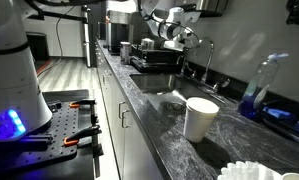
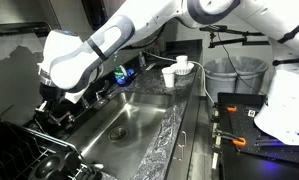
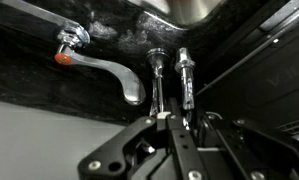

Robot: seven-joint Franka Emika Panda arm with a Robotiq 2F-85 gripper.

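Note:
In the wrist view, my gripper is shut around a chrome part of the faucet, where the polished spout (image 3: 186, 75) and a slimmer chrome pipe (image 3: 158, 75) run down to the fingers. The exact point of contact is dark and partly hidden. A chrome lever handle (image 3: 114, 72) with a red dot stands to the left, clear of the fingers. In exterior view 1, the white arm (image 1: 172, 28) reaches over the far end of the sink, beside the curved faucet (image 1: 209, 58). The gripper is too small there to make out its fingers.
A steel sink (image 2: 124, 130) is set in the dark counter. Near the camera stand a white cup (image 1: 198, 119), a clear bottle (image 1: 259, 82) and a ridged white bowl (image 1: 251, 171). A dark dish rack (image 2: 14, 160) sits at the counter's far end.

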